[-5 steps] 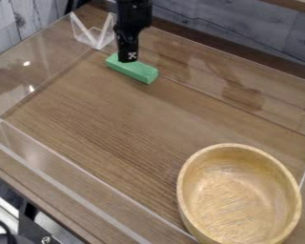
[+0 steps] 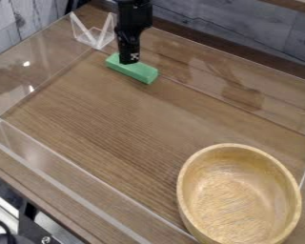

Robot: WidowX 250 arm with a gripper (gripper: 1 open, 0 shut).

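Observation:
The black gripper (image 2: 130,50) hangs at the top of the camera view, its fingers just above a small green rectangular block (image 2: 132,70) lying flat on the wooden table. Whether the fingers are open or shut is too small to tell. They do not visibly hold the block.
A large round beige bowl (image 2: 238,193) sits at the lower right. A clear plastic piece (image 2: 91,31) stands left of the gripper near the back wall (image 2: 244,24). The middle and left of the wooden table (image 2: 104,133) are clear.
The gripper has shifted very slightly over the green block. The block and bowl stay where they were.

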